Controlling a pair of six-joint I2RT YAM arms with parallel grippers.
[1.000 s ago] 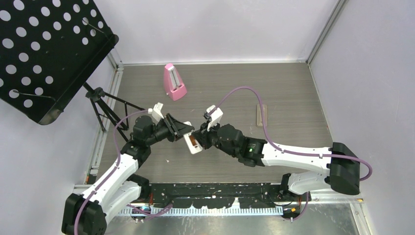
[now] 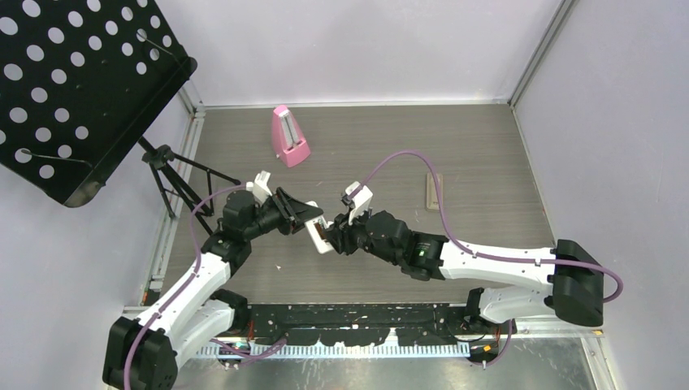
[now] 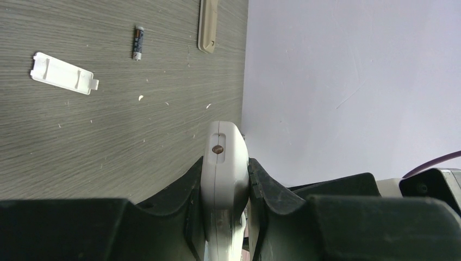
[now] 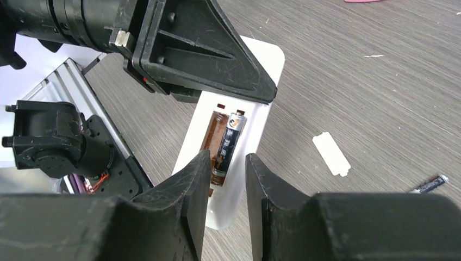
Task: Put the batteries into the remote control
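Observation:
My left gripper is shut on the white remote (image 3: 223, 141), held above the table. In the right wrist view the remote's compartment faces up, with one battery (image 4: 229, 142) lying in it beside an empty brown slot. My right gripper is part open beside the remote, its two fingertips close to the compartment's near end, nothing clearly between them. A loose battery lies on the table, also seen (image 4: 429, 184) in the right wrist view. The white battery cover (image 3: 62, 73) lies near it.
A pink metronome (image 2: 290, 138) stands at the back of the table. A tan block (image 2: 432, 192) lies to the right. A black perforated stand (image 2: 89, 89) fills the upper left. The back and middle right of the table are mostly clear.
The right arm has shifted slightly right and toward the front, its gripper drawn a little back from the remote. The left arm stays in place.

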